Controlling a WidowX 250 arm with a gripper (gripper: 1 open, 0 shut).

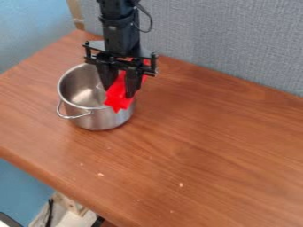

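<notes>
My black gripper (123,78) reaches down from the top over a steel pot (78,96) and is shut on a red object (117,99). The red object hangs over the right side of the pot, covering part of its rim; I cannot tell whether it touches the pot. The pot has a wire handle at its front left.
The wooden table (207,155) is clear to the right and in front. A grey wall (225,44) stands behind it. The table's left edge drops to a blue area at the left.
</notes>
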